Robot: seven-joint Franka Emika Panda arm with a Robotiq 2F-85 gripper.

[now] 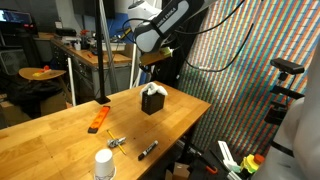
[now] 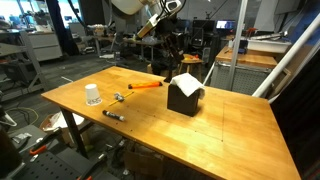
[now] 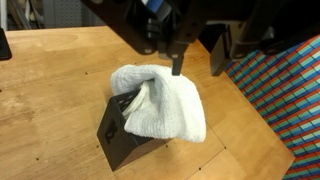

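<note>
A black box (image 2: 183, 100) stands on the wooden table, its top partly covered by a crumpled white cloth (image 2: 190, 84). In the wrist view the cloth (image 3: 165, 103) spills over one side of the box (image 3: 119, 141), and a dark opening shows beside it. My gripper is open above the cloth, its dark fingers apart with nothing held between them. From the first exterior side, the box (image 1: 152, 103) and cloth (image 1: 154, 90) sit below the arm.
An orange-red tool (image 1: 99, 119), a white cup (image 1: 104, 163), a dark marker-like object (image 1: 148, 150) and a yellow-handled item (image 2: 120, 98) lie away from the box. Table to the box's right in the second exterior view is clear. A metal post (image 2: 239, 40) rises behind the table.
</note>
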